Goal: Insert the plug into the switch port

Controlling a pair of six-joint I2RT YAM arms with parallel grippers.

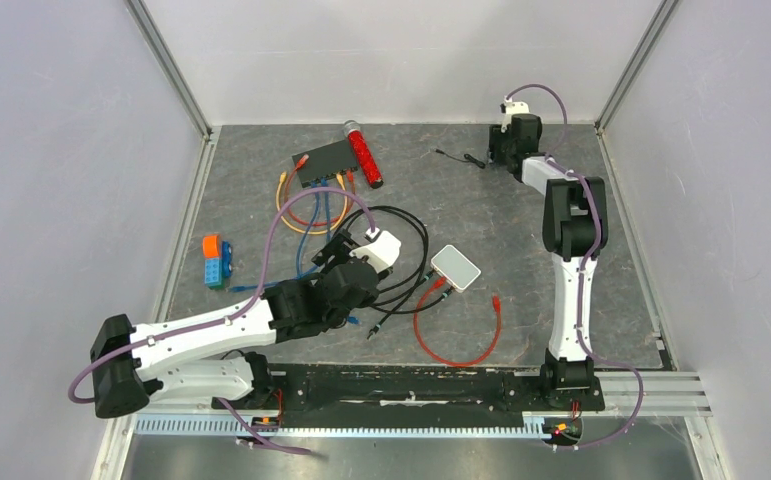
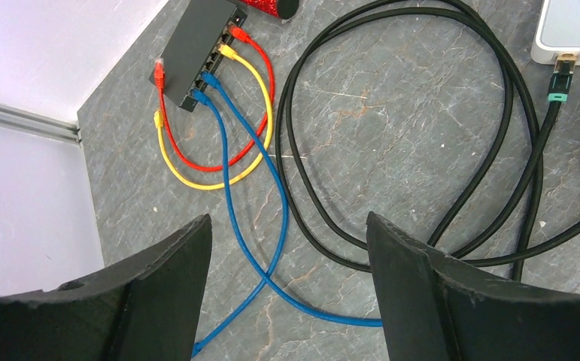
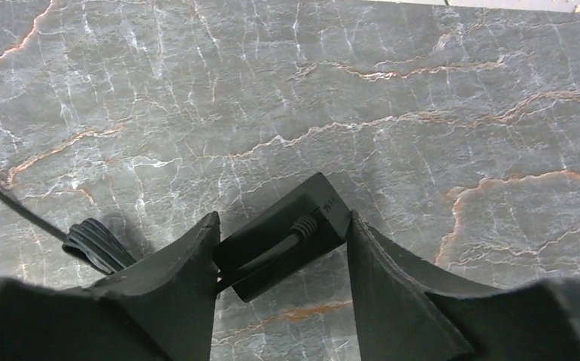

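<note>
The black network switch [image 1: 326, 160] [image 2: 196, 47] sits at the back left with red, yellow and blue cables plugged in. My left gripper is open above the blue and black cables. At the back right, my right gripper is around a black plug body [image 3: 283, 239] with a short cable; its fingertips are at the plug's two ends, and I cannot tell whether they grip it. A bundled black cord [image 3: 95, 248] lies left of the plug.
A white box [image 1: 456, 267] with red and black cables is at the centre right. A red cylinder [image 1: 363, 155] lies beside the switch, and toy blocks [image 1: 216, 261] at the left. The right-centre floor is otherwise clear.
</note>
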